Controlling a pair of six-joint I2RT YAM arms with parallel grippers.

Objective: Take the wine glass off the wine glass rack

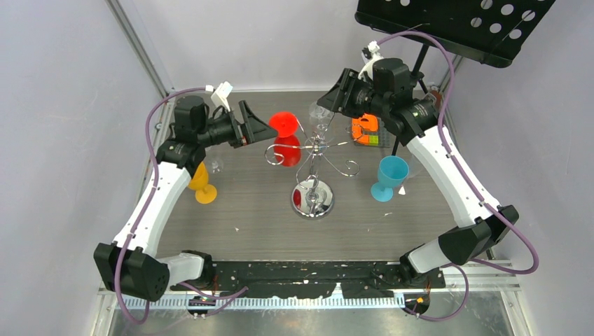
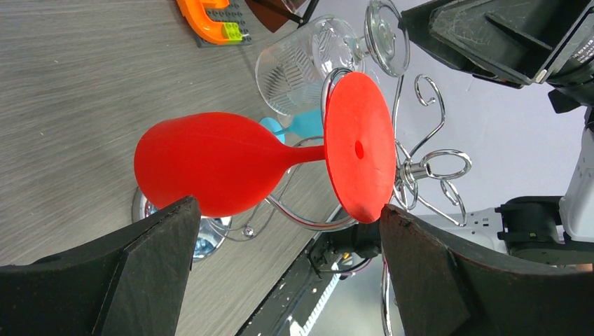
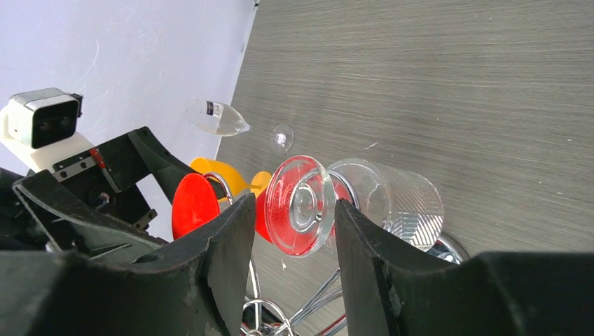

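A chrome rack (image 1: pixel 313 199) holds a red glass (image 1: pixel 287 150) and a clear glass (image 1: pixel 320 115), both hanging by their bases. My left gripper (image 1: pixel 258 129) is open just left of the red glass, whose bowl and base lie in front of the fingers in the left wrist view. My right gripper (image 1: pixel 329 101) is above the clear glass; in the right wrist view the glass's round base (image 3: pixel 301 206) sits at the tips of its part-open fingers, with no firm hold visible.
A yellow goblet (image 1: pixel 204 192) stands left, a blue goblet (image 1: pixel 391 175) right. An orange toy on a grey plate (image 1: pixel 368 129) lies at the back right, under a black stand (image 1: pixel 455 31). The front middle of the table is clear.
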